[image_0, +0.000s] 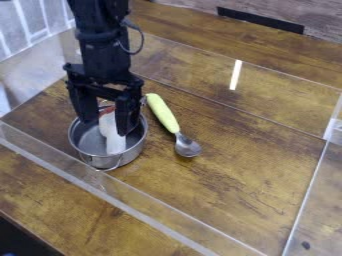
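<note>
My black gripper (102, 112) is open, low over a steel pot (107, 157) at the centre left, its fingers partly hiding the inside. A white object with a red part (111, 138) lies in the pot; the gripper covers some of it. A spoon with a pale yellow handle (162, 112) and a silver head (187, 147) lies to the right of the pot.
The wooden table (241, 180) is clear across the right and front. A pale edge runs along the upper left, and another pale strip along the far right.
</note>
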